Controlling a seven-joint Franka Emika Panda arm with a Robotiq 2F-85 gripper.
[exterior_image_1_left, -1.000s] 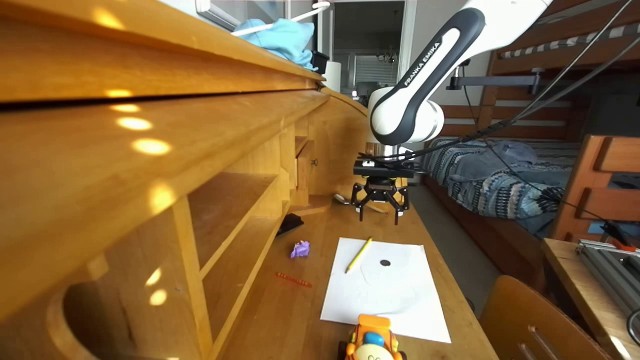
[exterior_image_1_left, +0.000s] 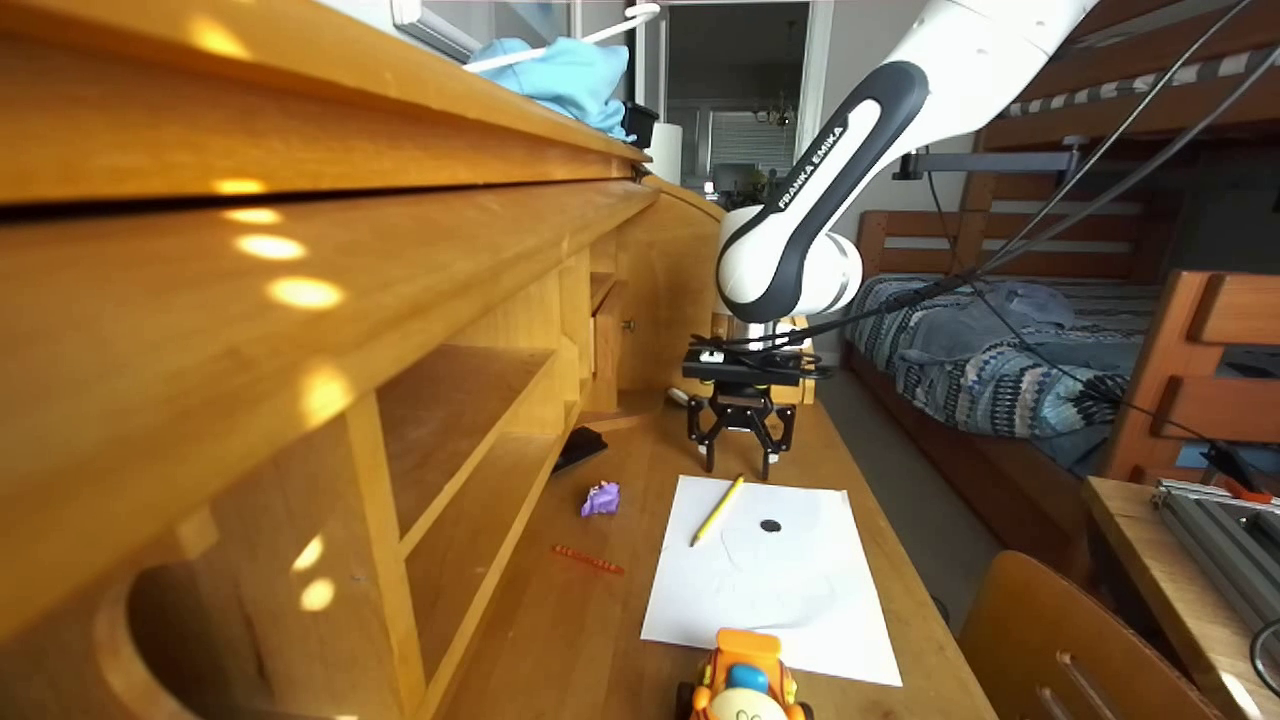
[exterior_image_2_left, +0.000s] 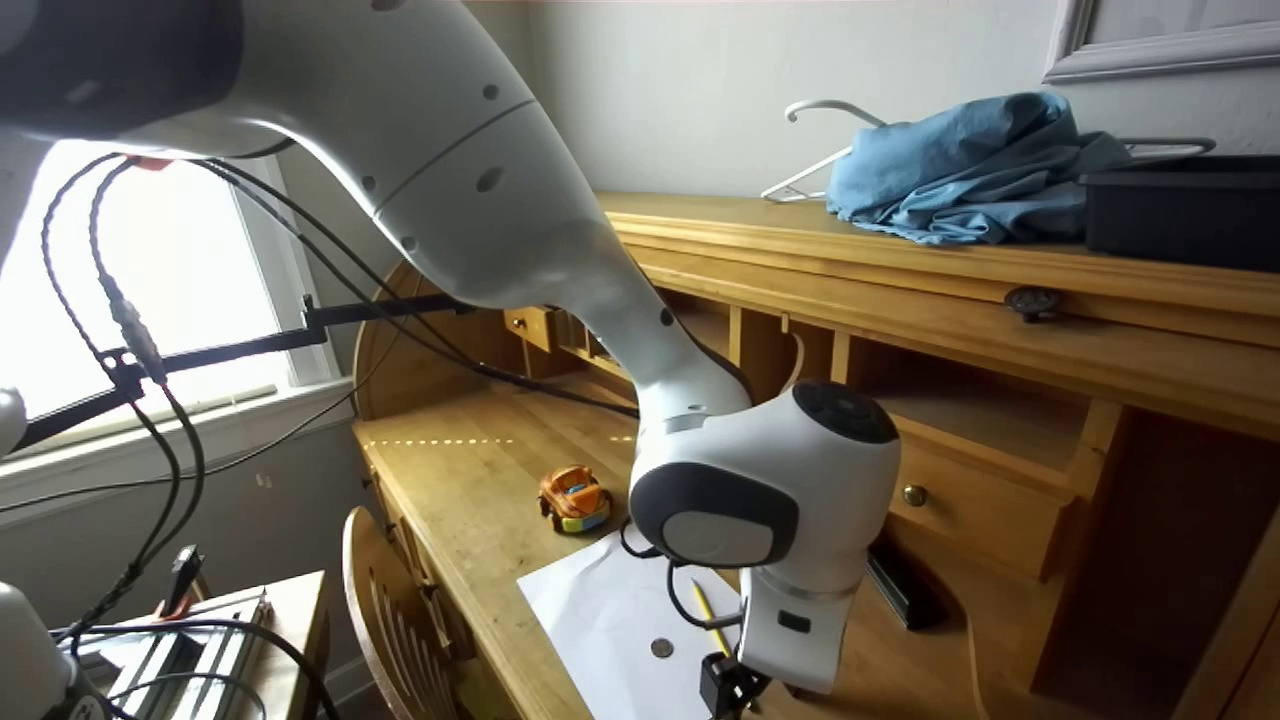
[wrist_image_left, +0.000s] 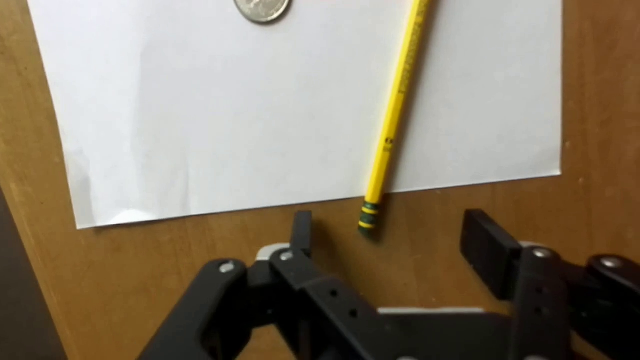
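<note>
A yellow pencil (wrist_image_left: 393, 114) lies across the far edge of a white sheet of paper (wrist_image_left: 252, 120), its dark green end on the bare wood. In the wrist view that end shows between the two fingers of my gripper; the fingers stand part open with nothing held. From exterior view 1, my gripper (exterior_image_1_left: 737, 462) hangs low over the desk just past the paper's far edge. A round coin (wrist_image_left: 262, 7) rests on the paper beside the pencil. In exterior view 2 the wrist hides most of the gripper.
An orange toy car (exterior_image_1_left: 746, 684) stands at the paper's near edge. Left of the paper lie a purple crumpled piece (exterior_image_1_left: 601, 498) and a red stick (exterior_image_1_left: 587, 559). A black object (exterior_image_1_left: 581, 446) sits by the shelves, which wall off the desk's left side.
My gripper has moved lower and a little left in exterior view 1, nearer the pencil's far end, and its fingers are closer together. The pencil, paper and coin look unmoved.
</note>
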